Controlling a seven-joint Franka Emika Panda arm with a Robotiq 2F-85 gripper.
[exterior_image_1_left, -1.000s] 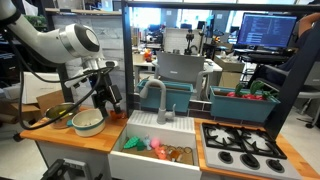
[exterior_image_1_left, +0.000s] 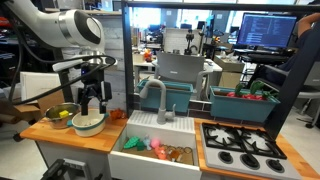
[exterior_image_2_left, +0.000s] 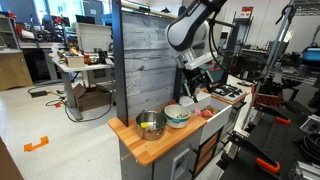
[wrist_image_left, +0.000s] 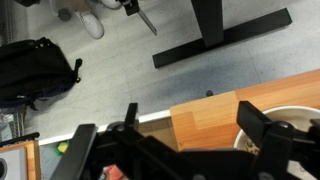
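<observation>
My gripper (exterior_image_1_left: 94, 107) hangs over a white bowl (exterior_image_1_left: 89, 127) near the left end of the wooden counter (exterior_image_1_left: 75, 139). In the wrist view the gripper is open; its black fingertips stand wide apart with bare wood and floor showing between them. Part of the bowl (wrist_image_left: 298, 111) shows at the right edge there, partly hidden by a finger. Exterior view 2 has the gripper (exterior_image_2_left: 187, 94) just above and behind the bowl (exterior_image_2_left: 178, 120). Nothing shows held.
A metal pot (exterior_image_1_left: 60, 117) stands left of the bowl. To the right lie a sink (exterior_image_1_left: 158, 160) with several colourful items, a faucet (exterior_image_1_left: 162, 110), a teal basket (exterior_image_1_left: 240, 107) and a gas stove (exterior_image_1_left: 243, 148).
In exterior view 1 my arm has swung left, bringing the gripper from the bowl's right side to over it. The bowl and pot have not visibly moved.
</observation>
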